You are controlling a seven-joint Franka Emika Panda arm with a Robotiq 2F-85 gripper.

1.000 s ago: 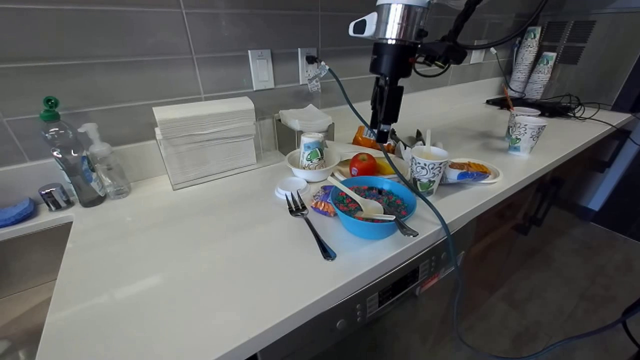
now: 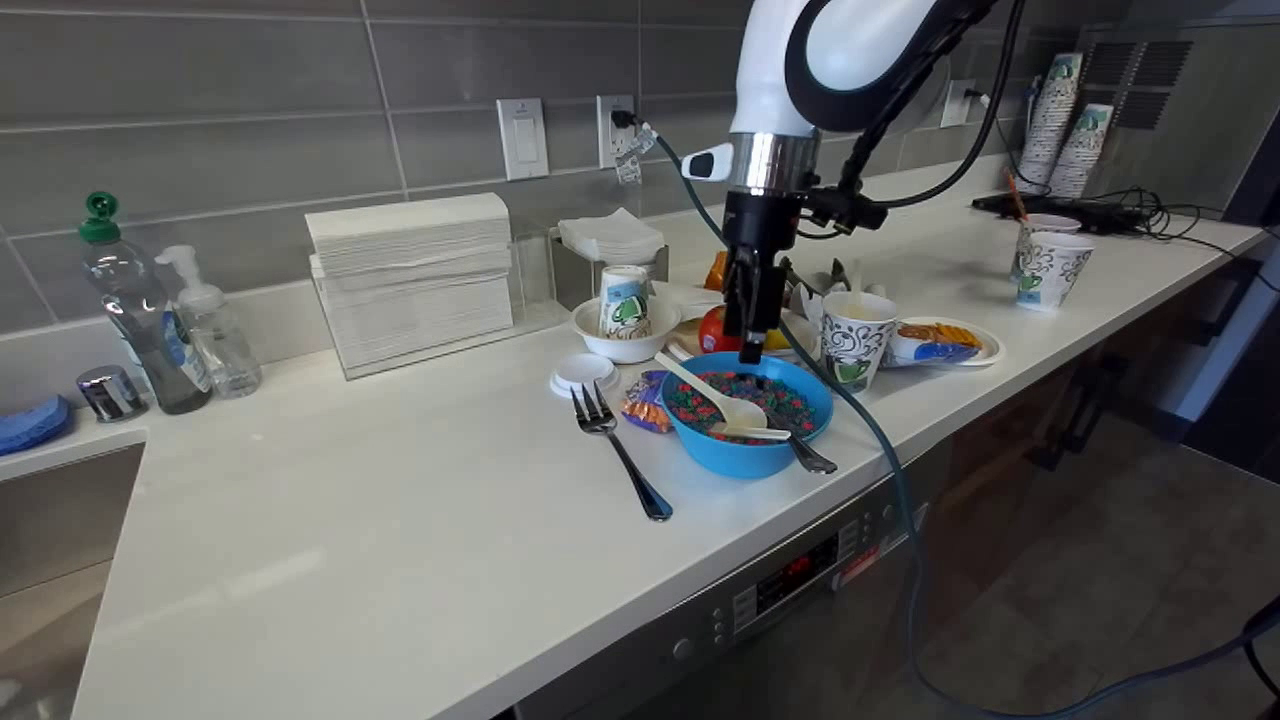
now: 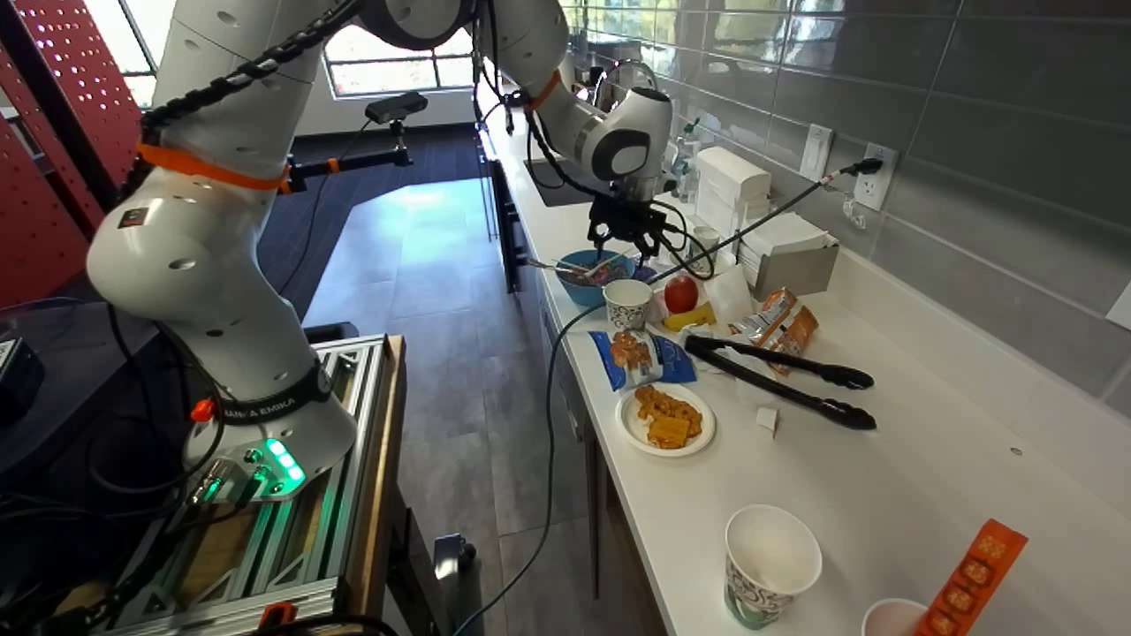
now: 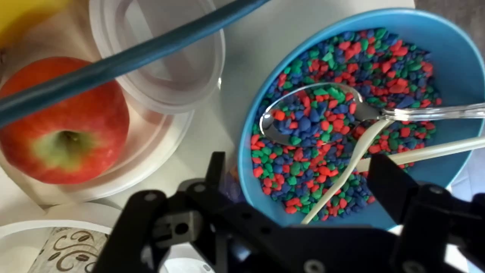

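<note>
My gripper [image 2: 752, 350] hangs low over the blue bowl [image 2: 734, 461], fingers pointing down. In the wrist view its black fingers [image 4: 216, 169] stand wide apart and nothing is between them except the bowl lying below. Red, green and blue pebbles [image 4: 309, 175] fill the bowl. A metal spoon [image 4: 313, 113] rests in them, its handle over the rim. Two pale plastic utensils lie there too; one white handle [image 4: 348, 170] crosses the pebbles between the fingers, seemingly below them. A large fork [image 2: 632, 462] lies on the counter left of the bowl.
A blue cable [image 2: 864, 420] runs past the bowl's right side. Close by are a patterned cup [image 2: 854, 348], a red apple [image 4: 63, 120], a snack bag [image 2: 647, 402] and a white bowl [image 2: 588, 324]. Black tongs [image 3: 785, 376] lie farther along. The counter's left part is bare in front, with soap bottles and paper towels along the back.
My gripper has come down and slightly left, from above the back of the bowl to close over it. The bowl and utensils look unmoved.
</note>
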